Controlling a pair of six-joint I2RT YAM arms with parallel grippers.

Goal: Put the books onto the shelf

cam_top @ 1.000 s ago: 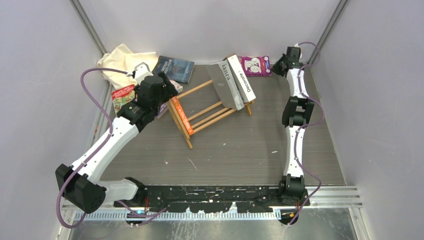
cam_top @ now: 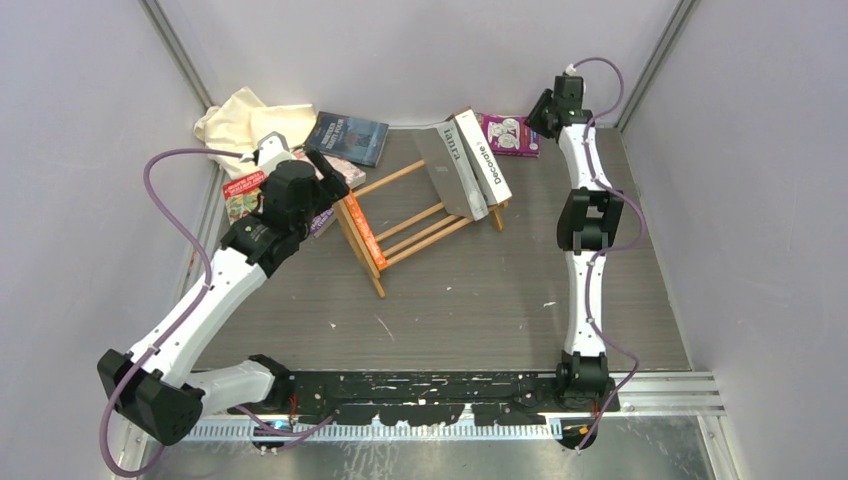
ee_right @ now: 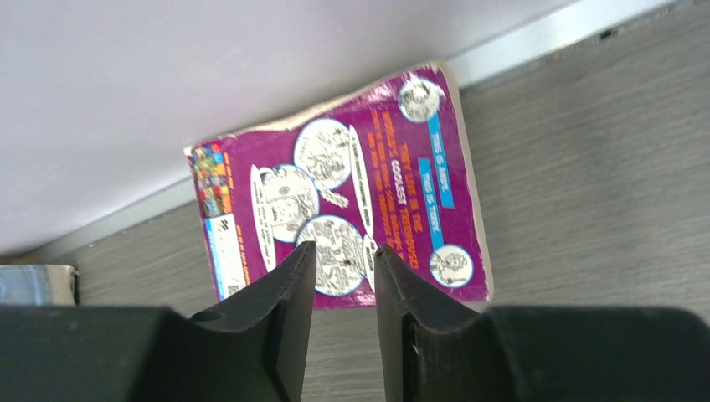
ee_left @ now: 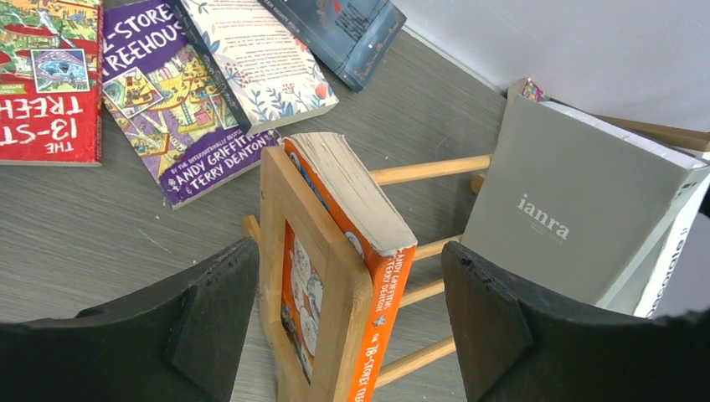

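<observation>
An orange book [ee_left: 390, 301] stands upright in the wooden rack [cam_top: 422, 236], against its left end panel. My left gripper is open above it, fingers apart and not touching it. Leaning at the rack's right end are a grey Ianra book [ee_left: 548, 201] and a white Decorate book [cam_top: 484, 160]. A purple book [ee_right: 368, 193] lies flat on the floor along the back wall. Over its front edge, my right gripper stands partly open with nothing between its fingers.
Left of the rack lie a red book [ee_left: 50, 100], a purple treehouse book [ee_left: 197, 146], a floral book [ee_left: 264, 63] and a dark blue book [cam_top: 346, 137]. A cream cloth [cam_top: 245, 120] is bunched in the back left corner. The front floor is clear.
My left gripper has spread its fingers while its arm shifted slightly left. The right gripper has moved left and back over the purple book, which has shifted slightly.
</observation>
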